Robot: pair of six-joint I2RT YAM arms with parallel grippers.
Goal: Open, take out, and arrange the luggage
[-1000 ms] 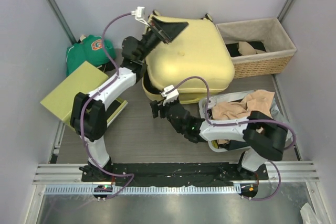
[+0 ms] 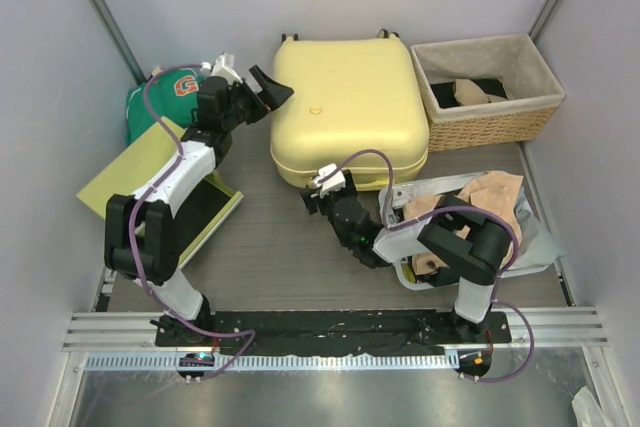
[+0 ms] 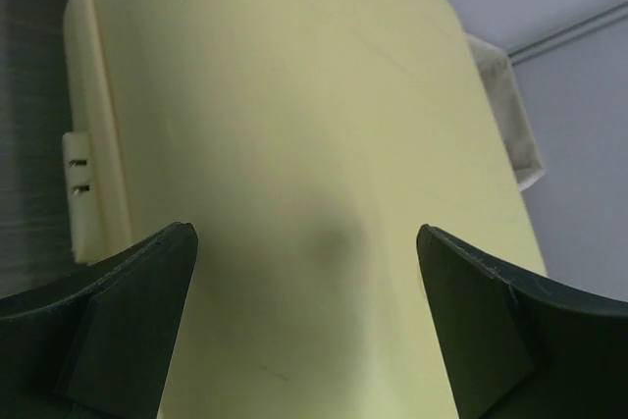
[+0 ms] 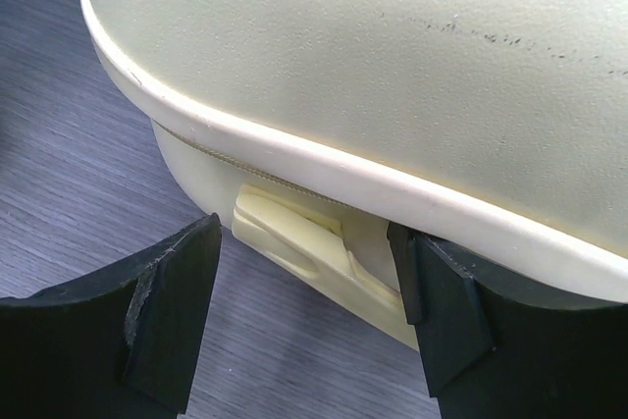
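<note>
The large pale-yellow suitcase (image 2: 345,102) lies at the back middle of the table, its lid down over the base in the top view. My left gripper (image 2: 268,90) is at its left side. In the left wrist view its fingers (image 3: 132,326) stand wide apart, with the suitcase filling the view beyond them. My right gripper (image 2: 325,197) is at the suitcase's front edge. The right wrist view shows a pale handle (image 4: 294,233) below the lid seam, within the space between open fingers. Whether the fingers touch it, I cannot tell. The suitcase's inside is hidden.
A wicker basket (image 2: 490,125) with dark and tan items stands back right. Below it, a white bin (image 2: 420,187) holds tan cloth. At left are an open yellow box (image 2: 130,167) and a green bag (image 2: 165,102). Bare table (image 2: 270,247) lies front centre.
The lid, raised with a dark gap at the left about a second ago, is down. My left gripper has moved left and down, off the top. Since a second ago, my right gripper has shifted slightly right.
</note>
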